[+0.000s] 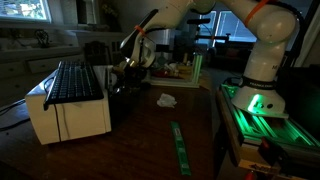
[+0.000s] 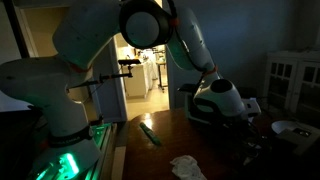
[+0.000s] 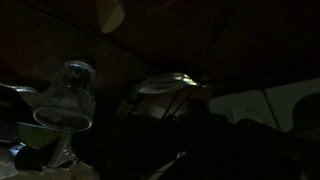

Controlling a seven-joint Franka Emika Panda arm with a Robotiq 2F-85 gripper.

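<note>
My gripper (image 1: pixel 128 80) is low at the table, beyond the white box, at the end of the bent arm. In exterior view 2 the gripper (image 2: pixel 248 150) is a dark shape against the dark tabletop. It looks shut, and nothing can be made out between its fingers, which are mostly lost in shadow. The wrist view is very dark. A clear cup (image 3: pixel 66 98) shows at its left, and a shiny, rounded object (image 3: pixel 166 84) lies near the middle, too dim to name.
A white box (image 1: pixel 72 118) with a black keyboard-like panel (image 1: pixel 76 82) stands left of the gripper. A crumpled white cloth or paper (image 1: pixel 166 101) and a green strip (image 1: pixel 180 148) lie on the table (image 1: pixel 140 150).
</note>
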